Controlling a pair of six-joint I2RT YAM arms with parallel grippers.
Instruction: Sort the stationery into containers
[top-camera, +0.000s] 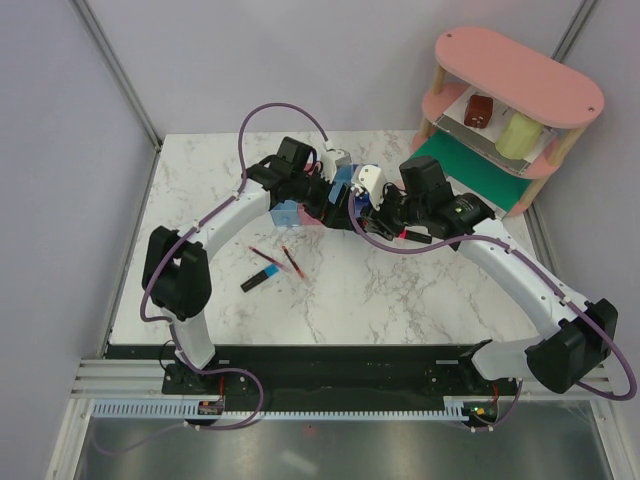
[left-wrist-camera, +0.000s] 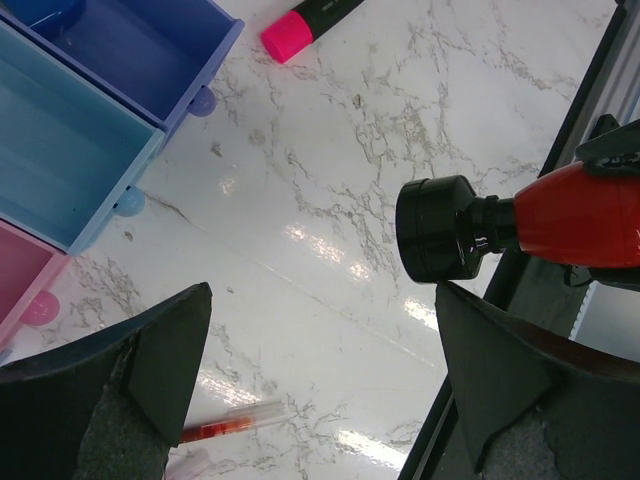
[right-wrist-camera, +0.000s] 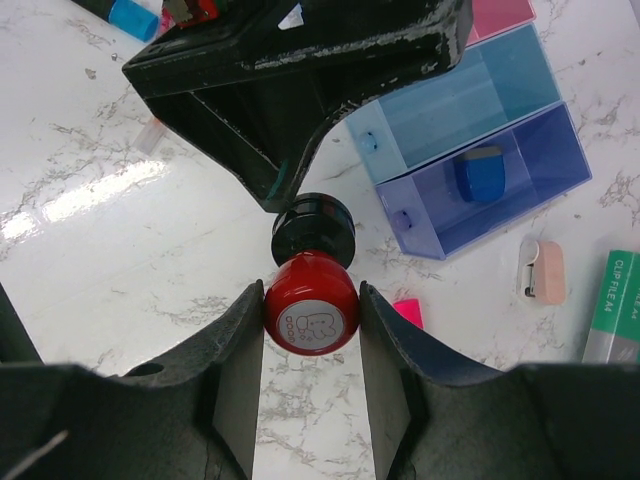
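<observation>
My right gripper is shut on a red, round-ended stamp-like item (right-wrist-camera: 312, 318), whose black end (right-wrist-camera: 315, 228) points away from the fingers. In the left wrist view, that black end (left-wrist-camera: 438, 230) shows beside the right-hand finger of my left gripper, which is open with a bare gap between its fingers. Both grippers meet in front of the containers in the top view. Pink (right-wrist-camera: 502, 14), light blue (right-wrist-camera: 462, 98) and dark blue (right-wrist-camera: 535, 165) containers stand side by side; a blue object (right-wrist-camera: 482, 177) lies in the dark blue one.
A black marker with a pink cap (left-wrist-camera: 286, 38) lies near the dark blue container. Pens (top-camera: 292, 262) and a blue-capped marker (top-camera: 258, 279) lie at front left. A pink-and-white item (right-wrist-camera: 546, 272) and green pack (right-wrist-camera: 618, 300) lie apart. A shelf (top-camera: 520, 75) stands back right.
</observation>
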